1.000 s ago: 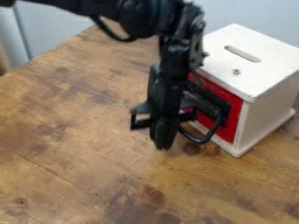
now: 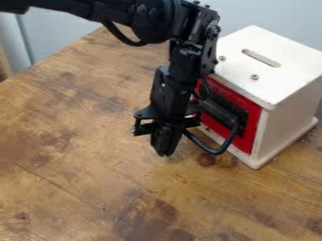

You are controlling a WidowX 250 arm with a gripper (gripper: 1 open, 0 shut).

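My black gripper [image 2: 165, 141] hangs low over the wooden table, just in front of a white box oven [image 2: 270, 75] with a red front [image 2: 248, 136]. Its fingertips are together, and nothing shows between them. A black loop handle [image 2: 217, 145] on the oven's front sticks out to the right of the gripper. The arm covers much of the oven's dark door, so how the door stands is hard to tell.
The wooden table [image 2: 75, 160] is clear to the left and in front. A pale wall lies behind, and the slotted top of the oven is bare.
The arm has shifted slightly left since about a second ago. It now hides less of the red front.
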